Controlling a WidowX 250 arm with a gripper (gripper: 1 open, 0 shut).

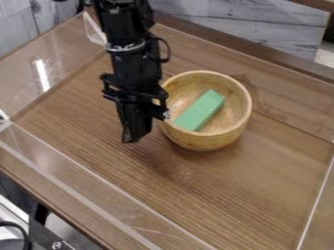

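Observation:
My black gripper (pixel 132 127) hangs over the wooden tabletop (pixel 144 195), just left of a round wooden bowl (pixel 229 133). Its fingertips are low near the table; they look close together, with nothing visible between them, and it appears shut. A green rectangular block (pixel 198 110) rests inside the bowl.
The table's front and right are clear. A white object is partly in view at the left edge, with a dark cable at the bottom left. A grey marbled wall (pixel 261 29) runs along the back.

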